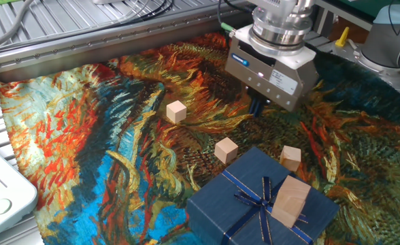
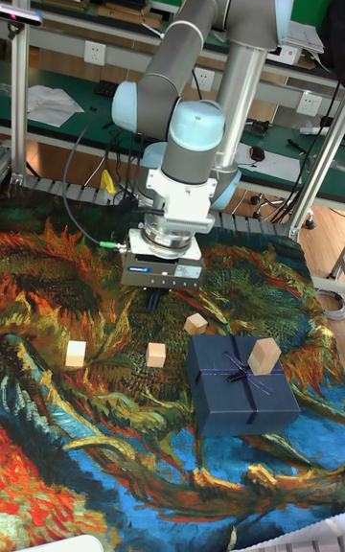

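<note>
My gripper (image 1: 256,106) hangs over the cloth, behind the blue box and the cubes; its dark fingers look close together, and no block shows at them. Whether they are fully shut is too small to tell. One wooden cube (image 1: 176,111) lies on the cloth to the left, a second cube (image 1: 226,150) sits near the box's left corner, and a third cube (image 1: 290,158) stands by its back edge. On the lid of the blue gift box (image 1: 220,201) stands a taller wooden block (image 1: 292,203), beside the ribbon bow (image 1: 262,202). In the other view, the gripper (image 2: 152,300) is behind the middle cube (image 2: 156,354).
A painted cloth (image 1: 71,136) covers the table, with free room left of the cubes. A metal rail (image 1: 105,54) runs along the back. A white device (image 1: 6,190) sits at the left edge. The arm's cable (image 2: 77,204) loops beside the gripper.
</note>
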